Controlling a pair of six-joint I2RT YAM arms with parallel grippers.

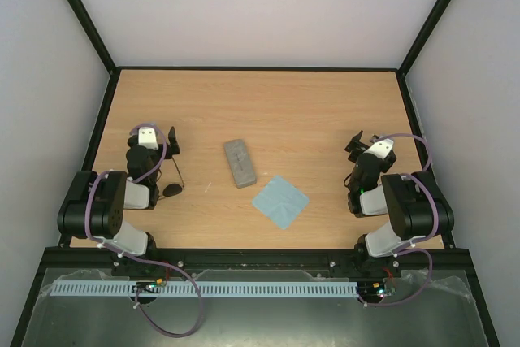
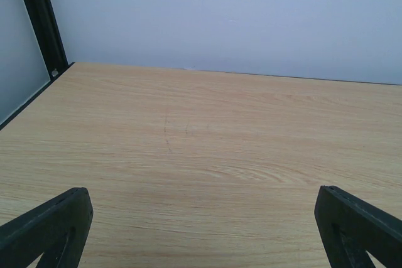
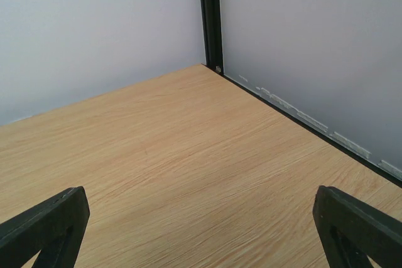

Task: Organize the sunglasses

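Note:
The sunglasses lie on the table at the left, partly hidden under my left arm; one dark lens and a thin temple show. A grey oblong case rests near the table's middle, and it looks closed. To its right a light blue cloth is spread flat. Beyond the sunglasses, my left gripper stands open with only bare wood between its fingers. My right gripper, at the far right of the table, is open and empty too. Neither wrist view shows the sunglasses, the case or the cloth.
The back half of the wooden table is clear. Pale walls and a dark frame bound it at the back and sides. Free surface also lies between the cloth and my right arm.

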